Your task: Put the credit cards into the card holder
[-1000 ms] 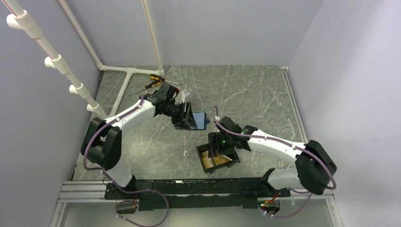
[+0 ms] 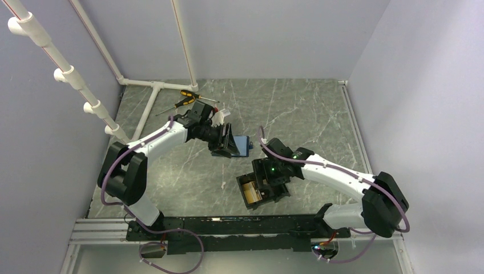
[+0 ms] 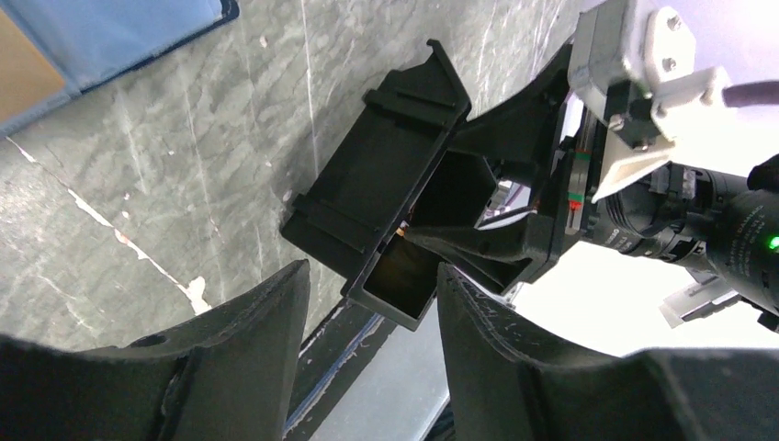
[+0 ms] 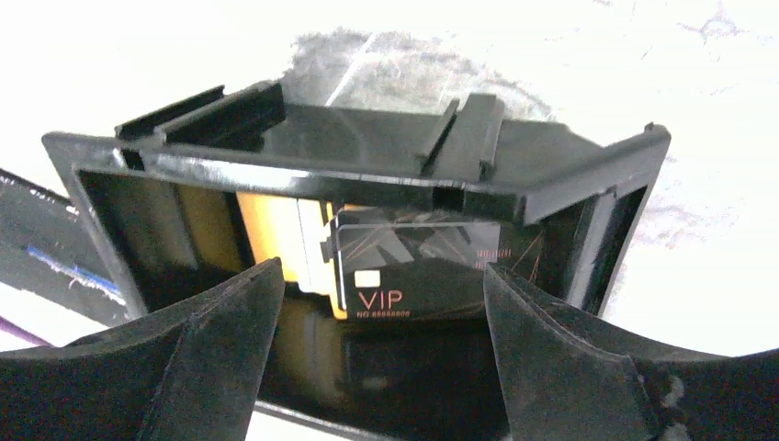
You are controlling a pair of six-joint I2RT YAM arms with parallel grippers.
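Observation:
In the right wrist view, a black VIP card (image 4: 413, 262) lies in the black box (image 4: 294, 179), up near the box's long wall. My right gripper is open over the box, its fingers (image 4: 234, 317) well apart and not closed on the card. A blue and tan item, apparently the card holder (image 2: 240, 145), rests on the table; part of its blue side (image 3: 138, 28) shows in the left wrist view's upper left corner. Beside it and partly above it, my left gripper stands open, with nothing between its fingers.
More cards, yellow and white (image 4: 276, 234), are in the box, left of the VIP card. Screwdrivers (image 2: 185, 100) lie at the table's back left beside a white pipe frame (image 2: 149, 105). The marble table (image 2: 308, 108) is bare toward the back right.
The right gripper has shifted slightly right and opened wider. The left gripper appears still.

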